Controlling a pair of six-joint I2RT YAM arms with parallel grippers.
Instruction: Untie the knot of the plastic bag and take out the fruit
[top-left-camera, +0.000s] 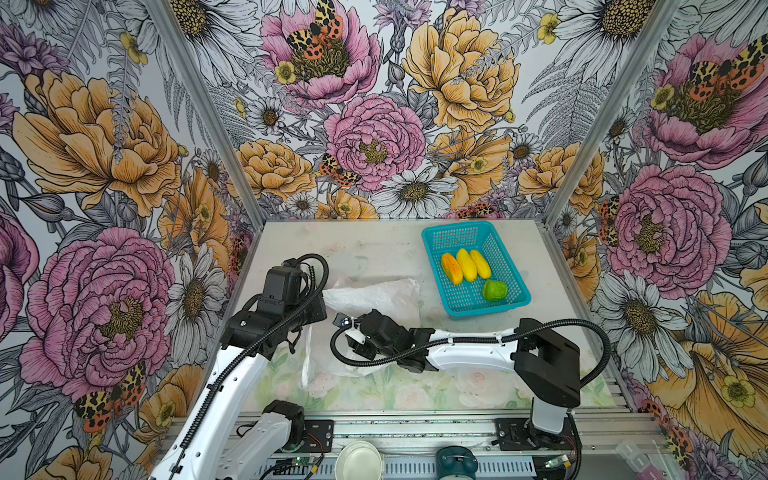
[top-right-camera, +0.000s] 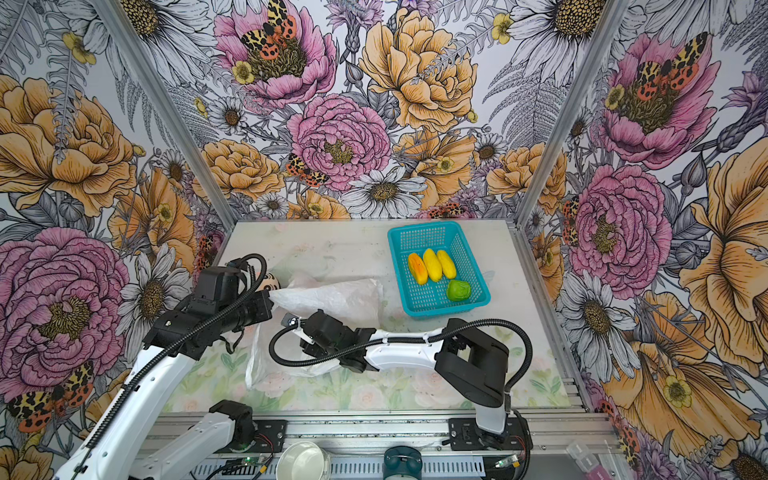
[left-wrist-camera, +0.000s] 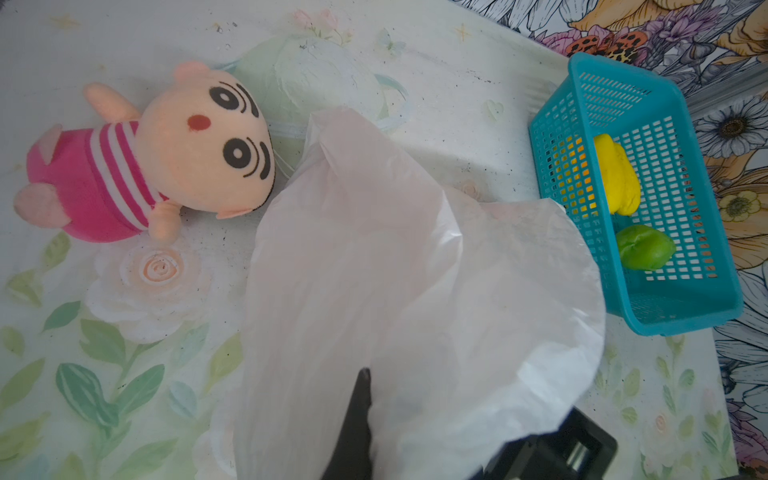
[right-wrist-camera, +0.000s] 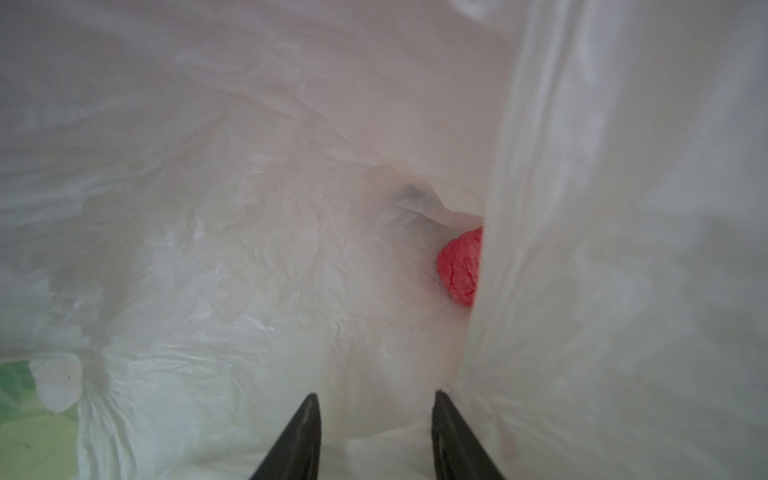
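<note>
The white plastic bag (top-left-camera: 384, 296) lies crumpled on the table. My left gripper (top-left-camera: 300, 324) hangs over the bag's left side; in the left wrist view a shut black tip shows against the plastic, the bag's rim pinched in it. My right gripper is at the bag's opening, fingers apart, nothing between them but plastic behind. A red, wrinkled round fruit (right-wrist-camera: 458, 264) sits deeper inside, partly hidden by a fold. A blue basket (top-left-camera: 512, 276) holds yellow fruits (top-left-camera: 465, 262) and a green one (top-left-camera: 494, 289).
A plush doll (left-wrist-camera: 192, 152) in pink stripes lies left of the bag, mostly hidden by the left arm in the top views. The table (top-left-camera: 336, 244) is clear at the back, left of the basket.
</note>
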